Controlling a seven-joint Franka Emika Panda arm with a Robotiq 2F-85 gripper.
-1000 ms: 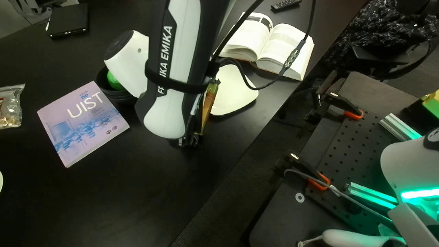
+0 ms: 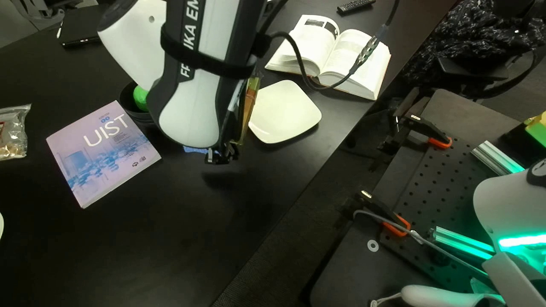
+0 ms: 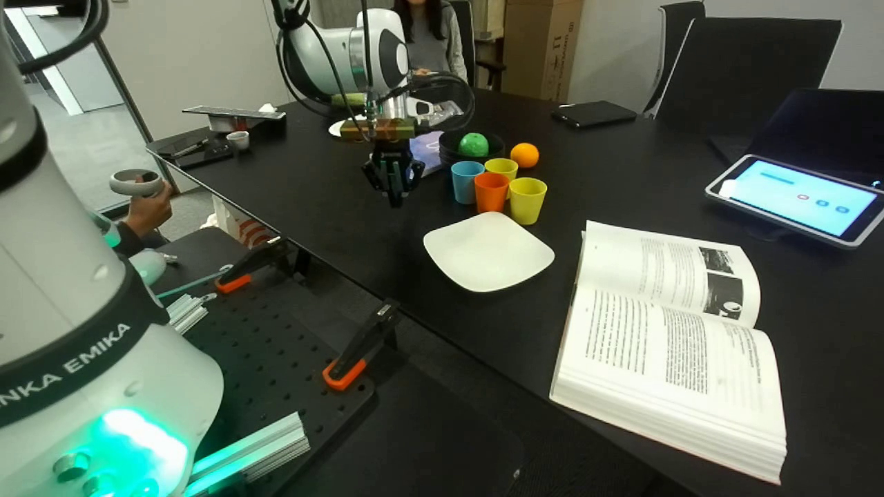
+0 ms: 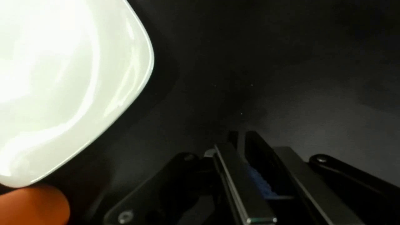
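My gripper (image 3: 395, 197) hangs above the black table, pointing down, to the left of a white square plate (image 3: 489, 252). In the wrist view the gripper has its fingers close together, with a narrow gap. A dark blue patch (image 4: 262, 184) shows between them; most of it is hidden and I cannot tell what it is. The plate (image 4: 75, 75) fills the upper left there, apart from the fingers. A blue cup (image 3: 466, 181), an orange cup (image 3: 491, 192) and two yellow cups (image 3: 527, 201) stand together behind the plate.
A black bowl (image 3: 448, 150) with a green ball (image 3: 474, 145) and an orange fruit (image 3: 524, 154) lie beyond the cups. An open book (image 3: 663, 331) and a tablet (image 3: 800, 199) are on the right. The UIST booklet (image 2: 102, 153) lies beside the bowl; the near table area is clear.
In exterior view 1 the arm and gripper have moved up and left in the picture. More of the plate is uncovered, and a bit of blue now shows beside the gripper.
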